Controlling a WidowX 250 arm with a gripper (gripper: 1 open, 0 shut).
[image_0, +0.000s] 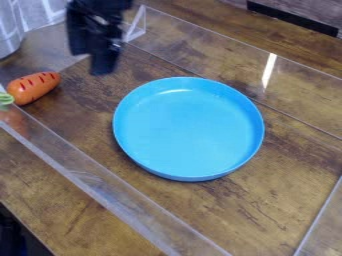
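Observation:
My gripper is high at the top left, dark and blurred, with its fingers apart, above and behind an orange toy carrot with a green top at the left edge. An empty blue round plate sits on the wooden table, to the right of the carrot and clear of the gripper.
Clear plastic strips run across the table around the plate. A pale object is cut off at the top left corner. Bare wood lies to the right and front of the plate.

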